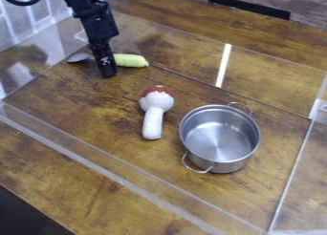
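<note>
The black gripper [107, 67] is low at the upper left, over a pale green corn-like object [132, 61] and a grey utensil-like piece [76, 59] beside it. The gripper looks shut; whether anything is between its fingers cannot be seen clearly. A white mushroom-shaped object [156, 115] with a red patch lies in the middle. A steel pot [220, 143] with two handles stands at the right.
Clear plastic walls border the wooden work surface [90, 134]. The front left and back right of the surface are free. A white strip [224, 65] lies at the back.
</note>
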